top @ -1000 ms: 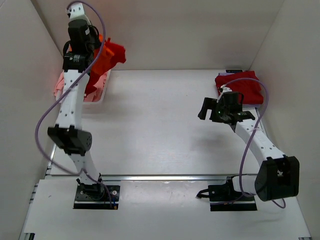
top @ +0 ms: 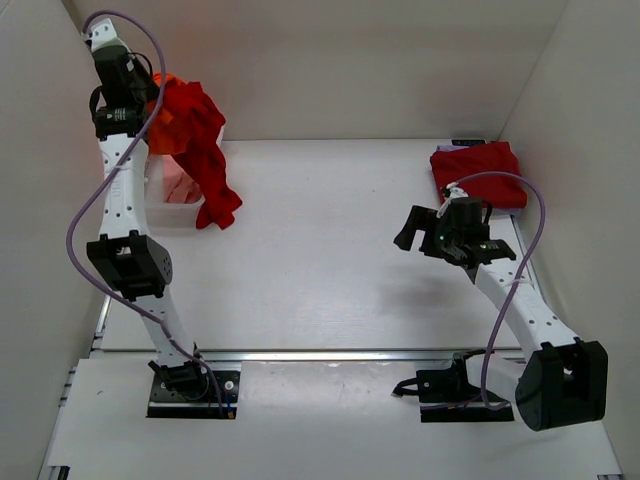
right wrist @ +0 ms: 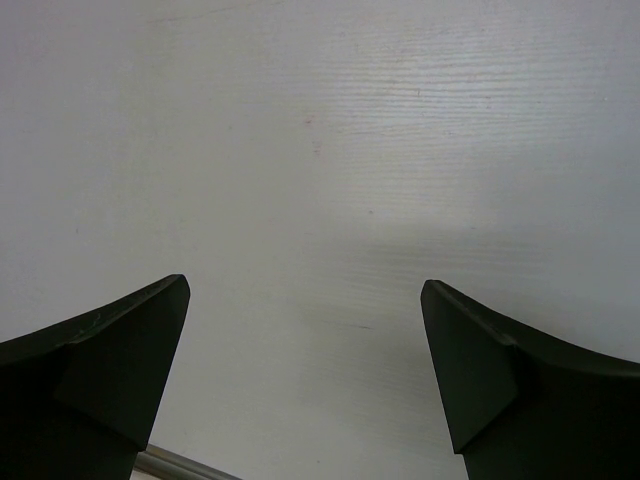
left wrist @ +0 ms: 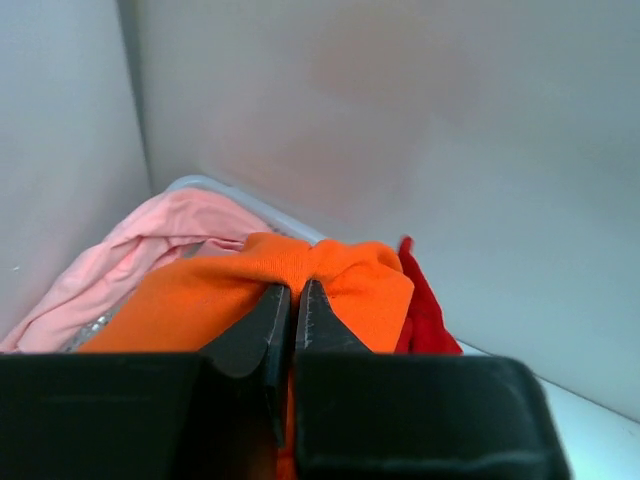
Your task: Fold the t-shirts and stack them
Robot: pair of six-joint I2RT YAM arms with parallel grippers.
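At the back left, my left gripper is shut on an orange shirt (left wrist: 200, 315), held high over a white bin (top: 165, 214). A red shirt (top: 205, 160) hangs with the orange one, its lower end reaching out over the bin's right side. Pink cloth (top: 180, 182) lies in the bin. At the back right, a folded red shirt (top: 475, 162) lies on a small stack with purple beneath. My right gripper (top: 417, 229) stands open above the table in front of that stack, nothing between its fingers.
The middle of the white table (top: 310, 250) is clear. Walls bound the workspace at the left, back and right; a metal rail (top: 320, 355) runs along the front edge.
My left arm has moved left along the back. The hanging red shirt now hangs lower. The right arm has shifted slightly.
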